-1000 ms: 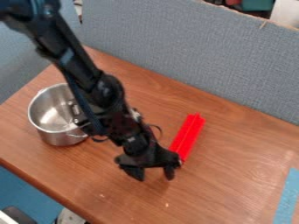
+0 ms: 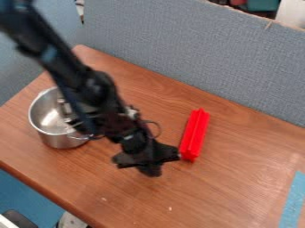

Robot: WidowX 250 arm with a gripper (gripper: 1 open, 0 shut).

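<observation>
My gripper [image 2: 148, 160] is low over the wooden table [image 2: 238, 178], near its middle, in the camera view; it looks shut, with nothing visible between its fingers, though blur hides detail. A red bar [image 2: 194, 134] lies just right of the gripper. A steel pot [image 2: 48, 120] stands at the left, partly hidden behind my arm.
A grey padded wall runs along the back of the table. A light blue strip [image 2: 290, 200] lies at the right edge. The table's front and right middle are clear.
Over the last second my arm and gripper have moved slightly left, away from the red bar and toward the pot. The bar has turned slightly.
</observation>
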